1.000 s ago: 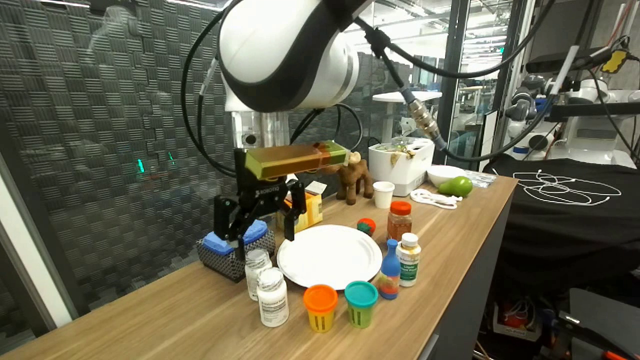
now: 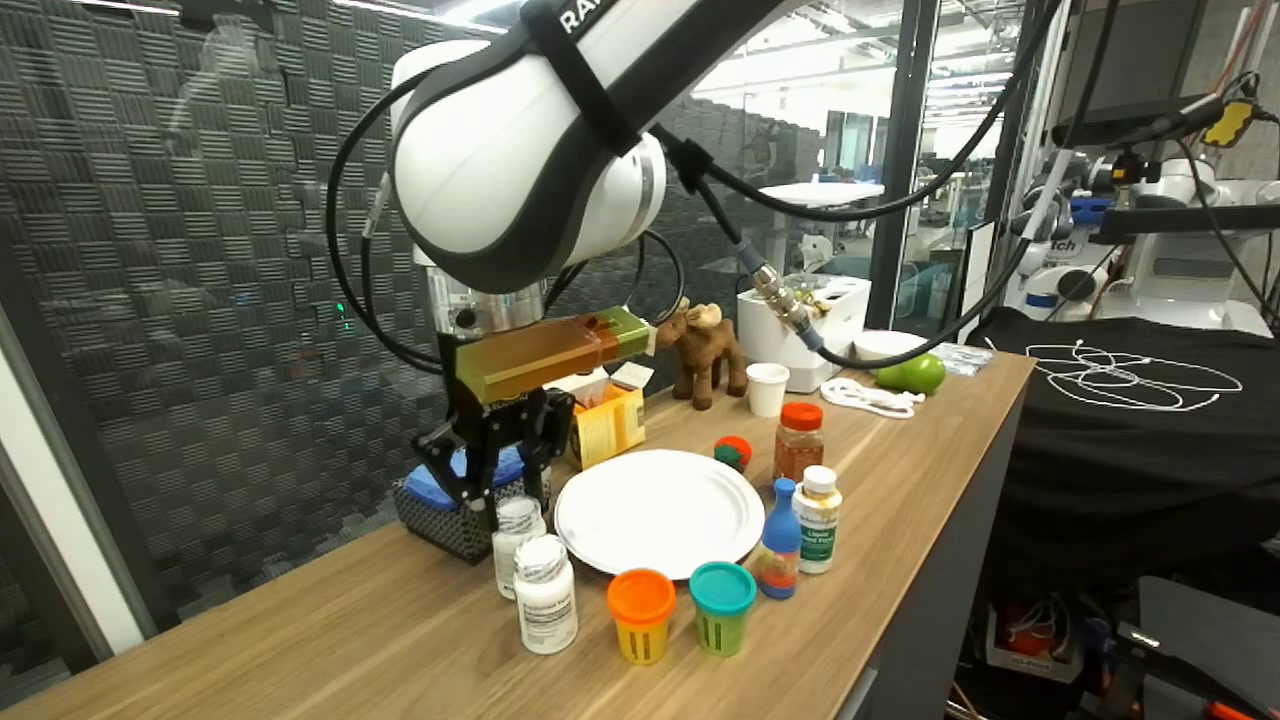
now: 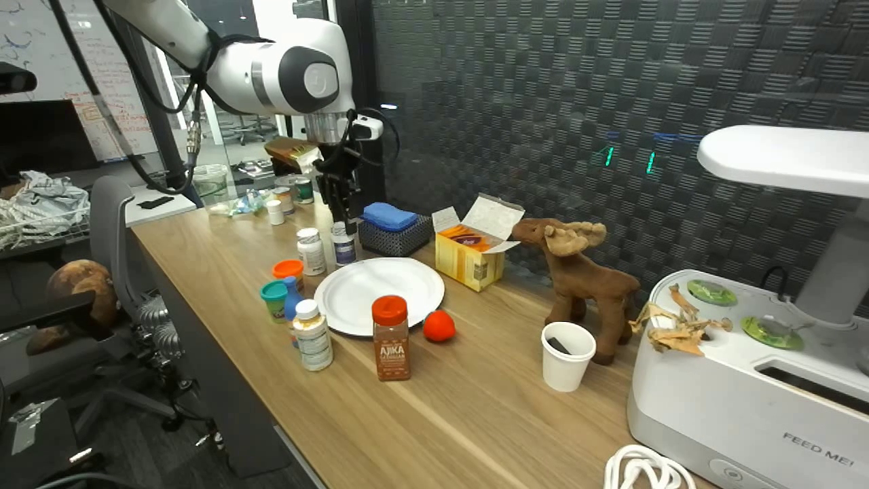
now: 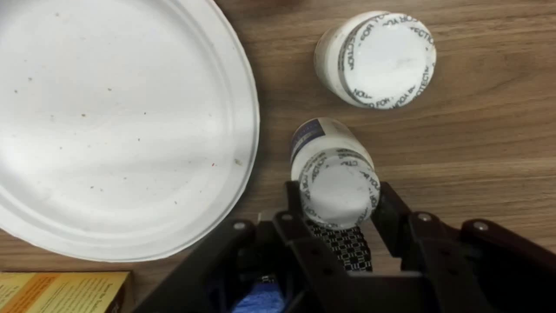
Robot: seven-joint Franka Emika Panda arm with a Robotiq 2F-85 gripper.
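Observation:
My gripper (image 2: 509, 494) points down at the rear white bottle (image 2: 513, 552), which stands upright between the plate and the basket. In the wrist view, one black finger (image 4: 292, 198) is on each side of this bottle's wrapped cap (image 4: 339, 192). The fingers are partly apart, and I cannot tell whether both pads touch the cap. A second white bottle (image 2: 546, 600) with a similar sealed cap stands close by, clear of the fingers. The white plate (image 2: 660, 510) lies beside the two bottles, bare but for specks.
Behind the gripper is a dark basket (image 2: 446, 526) with a blue sponge (image 3: 388, 216). An open yellow box (image 3: 470, 262) stands past the plate. Orange-lidded (image 2: 641, 612) and teal-lidded (image 2: 722, 606) tubs are at the front. The table's left front is clear.
My gripper has come down and slightly left, from above the rear bottle to around its cap. Its fingers are closer together. Bottles and plate look unmoved.

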